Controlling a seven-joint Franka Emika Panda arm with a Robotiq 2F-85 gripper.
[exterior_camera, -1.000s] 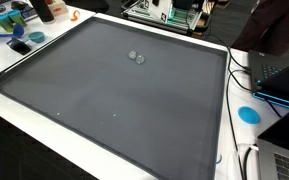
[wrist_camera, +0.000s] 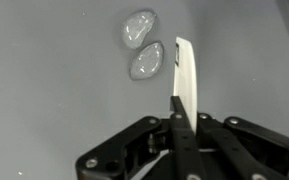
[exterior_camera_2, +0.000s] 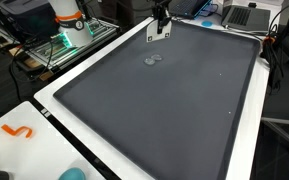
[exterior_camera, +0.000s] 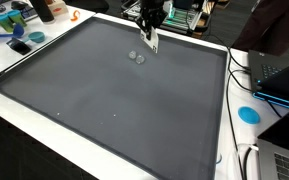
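My gripper is shut on a thin white card [wrist_camera: 186,75], seen nearly edge-on in the wrist view. In exterior view 1 the card [exterior_camera: 151,40] hangs below the gripper [exterior_camera: 152,25] at the far edge of the grey board [exterior_camera: 114,100]. Two small clear, glassy pieces, one [wrist_camera: 138,29] just beyond the other [wrist_camera: 146,61], lie on the board to the left of the card. The card [exterior_camera_2: 159,29] appears close to these pieces [exterior_camera_2: 153,59] in exterior view 2; whether its lower edge touches the board I cannot tell.
Most of the grey board is bare. A blue disc [exterior_camera: 249,115] and laptops [exterior_camera: 281,158] are at the right in exterior view 1. Bowls [exterior_camera: 20,47] and an orange item [exterior_camera: 75,15] sit at the left.
The gripper and white card have come into view from the far side, moving down and toward the board. The two clear pieces have stayed in place.
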